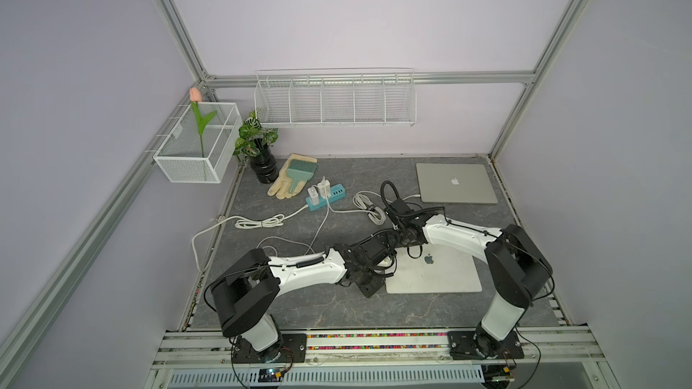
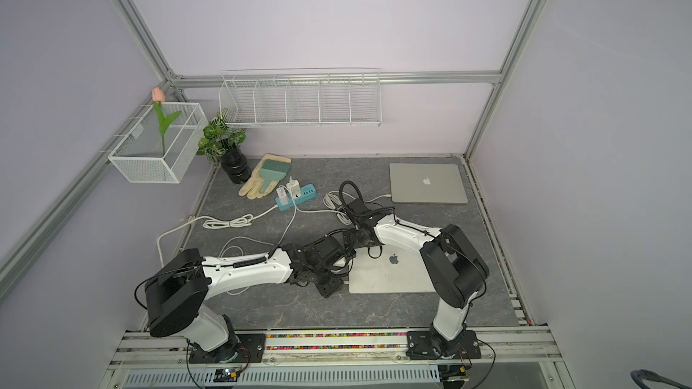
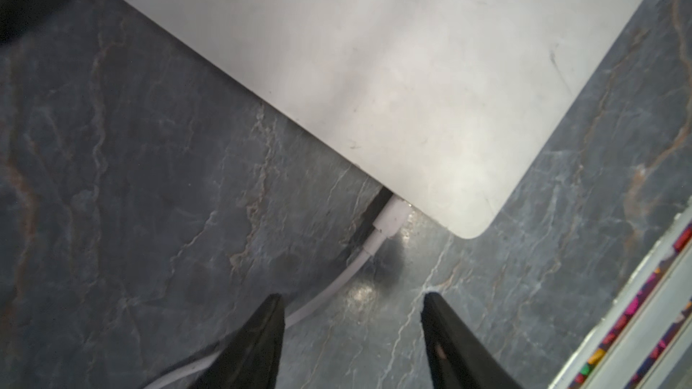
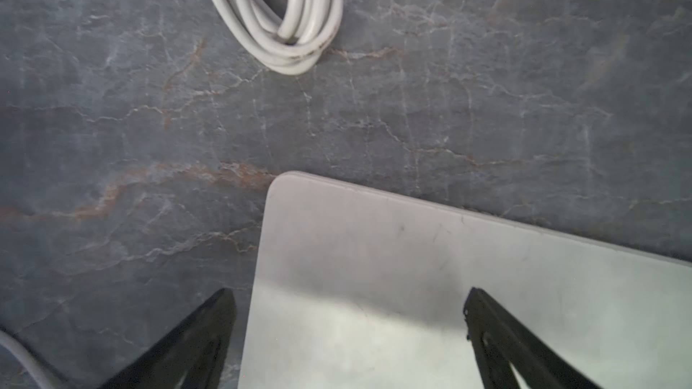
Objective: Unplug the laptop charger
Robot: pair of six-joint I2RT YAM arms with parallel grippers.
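Observation:
A white charging cable's plug [image 3: 391, 214] sits at the edge of the white laptop [image 3: 432, 65], near its corner, in the left wrist view. My left gripper is open over the cable, its fingertips short of the plug, with nothing gripped. My right gripper is open above another corner of the same laptop, nothing between its fingers but the lid seen below. In the top views both grippers are close together at the laptop's left side and partly hide it.
A silver laptop [image 1: 454, 183] lies at the back right. A blue power strip [image 1: 314, 203] with white adapters, coiled cables [image 1: 256, 223], a glove [image 1: 279, 186] and a plant [image 1: 263, 169] stand behind and left. A wire basket [image 1: 335, 121] hangs on the back wall.

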